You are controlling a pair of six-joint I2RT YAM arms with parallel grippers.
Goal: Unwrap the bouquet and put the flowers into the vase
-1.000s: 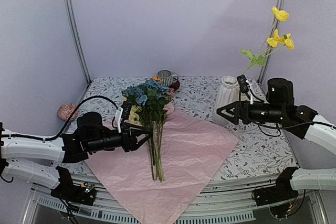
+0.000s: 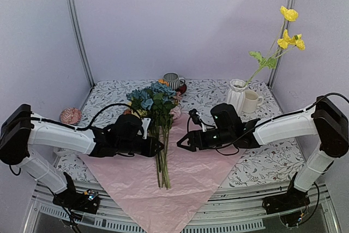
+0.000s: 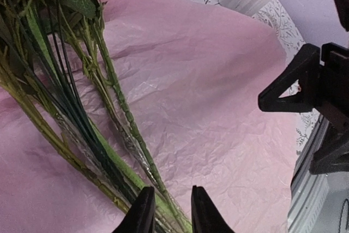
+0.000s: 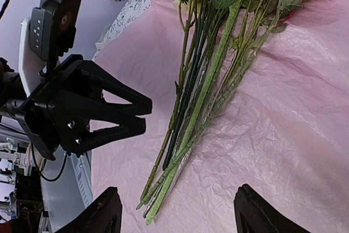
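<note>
A bouquet of blue, yellow and pink flowers (image 2: 144, 99) lies on pink paper, its bundled stems (image 2: 164, 173) pointing toward the front. The white vase (image 2: 236, 95) stands upright at the right, holding tall yellow flowers (image 2: 284, 40). At the stems' left side is my left gripper (image 2: 157, 147), partly open; in the left wrist view (image 3: 172, 203) the stems run across the gap beyond its fingertips, and no grip on them shows. My right gripper (image 2: 182, 141) stands open to the right of the stems, apart from them, with nothing between its fingers.
Beside the vase is a white mug (image 2: 252, 102). A striped cup (image 2: 171, 79) stands behind the blossoms, and a patterned round object (image 2: 70, 115) lies at the far left. Pink paper (image 2: 210, 167) is bare right of the stems. The two grippers are close together.
My right gripper has moved left from in front of the vase to near the stems. My left gripper has shifted slightly right and its fingers have narrowed. The bouquet lies unchanged.
</note>
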